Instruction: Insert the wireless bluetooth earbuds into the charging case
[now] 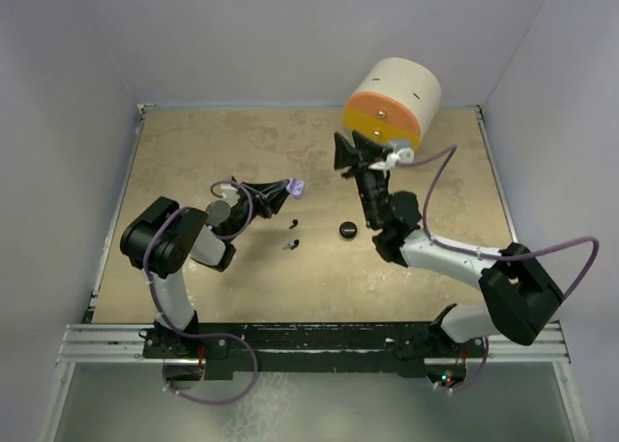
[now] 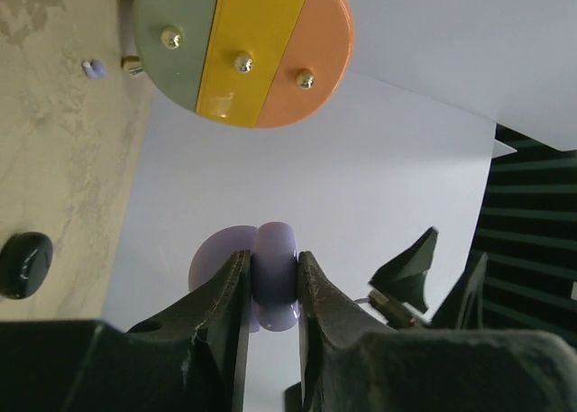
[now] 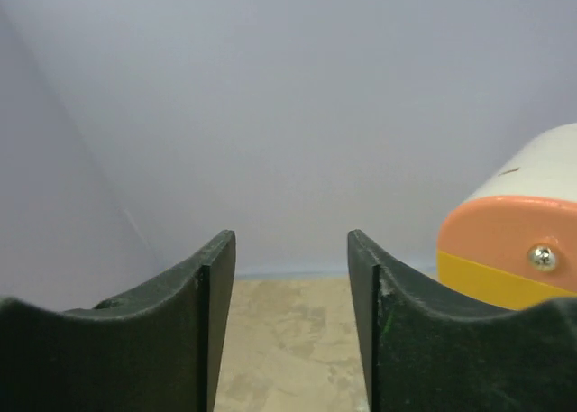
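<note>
My left gripper [image 1: 282, 191] is shut on the lilac charging case [image 1: 296, 188], which fills the space between its fingertips in the left wrist view [image 2: 274, 272]. Small dark earbud pieces lie on the table below it, one [image 1: 294, 223] upper and one [image 1: 296, 244] lower, beside a pale bit. A round black object [image 1: 348, 229] lies to their right. My right gripper [image 1: 358, 144] is raised near the drum cabinet, its fingers apart with nothing between them in the right wrist view [image 3: 291, 259].
The white drum cabinet [image 1: 404, 86] with coloured front and knobs stands at the back right. The table's left rear and right front are largely clear. Walls enclose the table at the back and sides.
</note>
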